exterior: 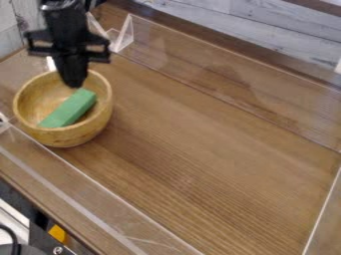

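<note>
A round wooden bowl point(88, 130) sits at the left of the table, with a green block point(68, 109) lying inside it. My dark gripper point(60, 75) hangs blurred at the top left, just above the bowl's back part. It appears shut, with nothing visible between its fingers, though blur hides the fingertips' detail.
The wide wooden table point(213, 169) is clear to the right of the bowl. A pale wooden wall point(266, 20) runs along the back. Clear plastic edging lines the left and front, with dark clutter below at the bottom left.
</note>
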